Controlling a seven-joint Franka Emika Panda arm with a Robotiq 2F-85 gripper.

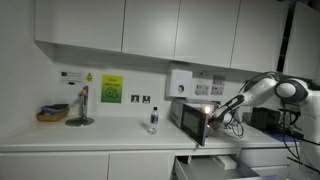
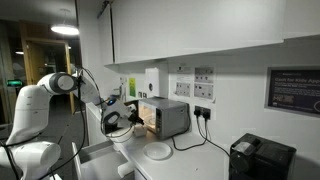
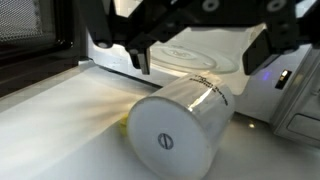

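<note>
In the wrist view, a white cylinder [image 3: 168,140] with a pale round end and a small slotted knob at its centre lies just below my gripper. The two dark fingers stand wide apart, with empty space between their tips. Nothing is held. Behind the cylinder is a large pale rounded shape [image 3: 195,55], partly hidden, and a bit of something yellow [image 3: 124,126] peeks out at its left. From outside, my gripper [image 1: 217,119] hangs low beside the microwave [image 2: 166,117], over the counter.
A white plate [image 2: 158,151] lies on the counter in front of the microwave, and a black coffee machine [image 2: 258,160] stands farther along. An open drawer [image 1: 208,169] juts out below. Left of the microwave are a bottle [image 1: 154,121], a metal stand and a basket.
</note>
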